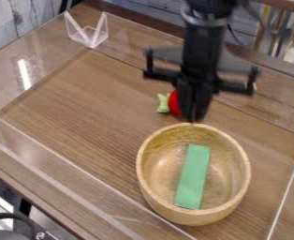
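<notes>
My gripper (184,112) is raised over the wooden table, above and behind a beige bowl (154,186). It looks shut, with nothing visible between its fingers. A green bar (192,176) lies inside the bowl. A red object (176,100) with a small green piece (164,103) sits behind the bowl, partly hidden by the gripper.
A clear plastic container (90,30) stands at the back left. The left half of the table (62,112) is bare. Dark cables show at the lower left edge.
</notes>
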